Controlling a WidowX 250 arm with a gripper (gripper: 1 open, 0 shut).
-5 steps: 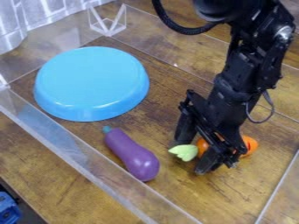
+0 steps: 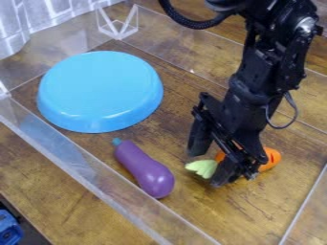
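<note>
My black gripper point(image 2: 220, 144) is low over the wooden floor at the right of centre, around the top of an orange carrot point(image 2: 262, 161) with a pale green leafy end point(image 2: 202, 168). Its fingers partly hide the carrot, and I cannot tell whether they are closed on it. A purple eggplant point(image 2: 144, 170) lies to the left of the gripper. A blue round plate point(image 2: 98, 88) lies at the upper left.
Low pale walls edge the wooden work area at the left, bottom and right. A blue object point(image 2: 8, 230) is outside at the lower left. Bare wood is open between the plate and the eggplant and at the lower left.
The gripper has shifted slightly and stands a little higher than about a second ago, with more of the carrot's orange body showing. The eggplant and plate have not moved.
</note>
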